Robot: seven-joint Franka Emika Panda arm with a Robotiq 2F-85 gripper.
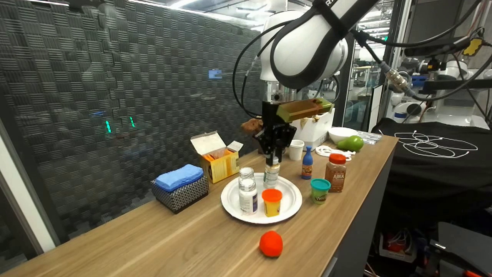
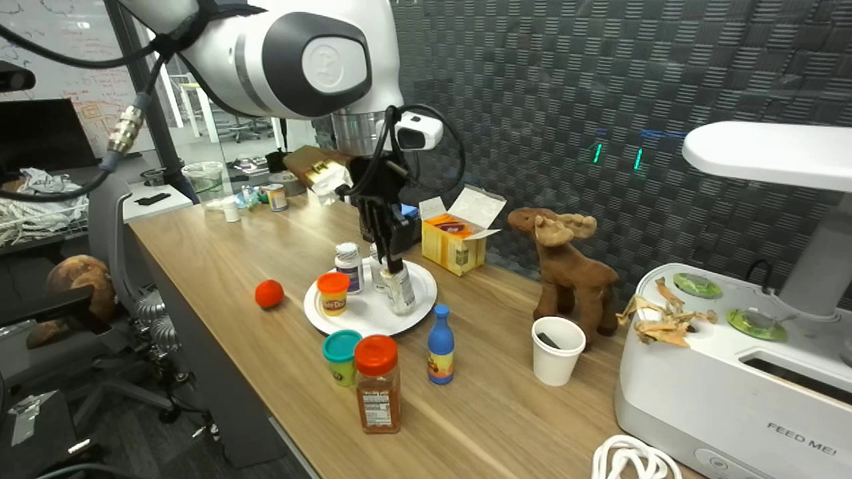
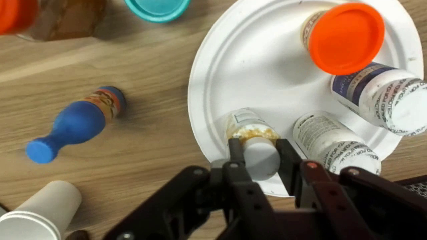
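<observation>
My gripper is shut on a small clear bottle (image 3: 250, 123) with a white cap, its fingers on either side of the cap. In the first exterior view that bottle (image 1: 271, 177) is upright over the back of the white plate (image 1: 230, 208); whether its base touches the plate I cannot tell. Two white pill bottles stand on the plate, one with a purple label (image 1: 248, 199) and another (image 3: 320, 134) behind it. A yellow tub with an orange lid (image 1: 272, 203) shares the plate with them.
Beside the plate stand a blue bottle (image 2: 440, 347), a teal-lidded tub (image 2: 341, 358), a red-lidded spice jar (image 2: 377, 391) and a white cup (image 2: 556, 351). A red ball (image 1: 270, 244) lies in front. An open yellow box (image 1: 221, 162) and a tissue box (image 1: 180, 191) line the wall side.
</observation>
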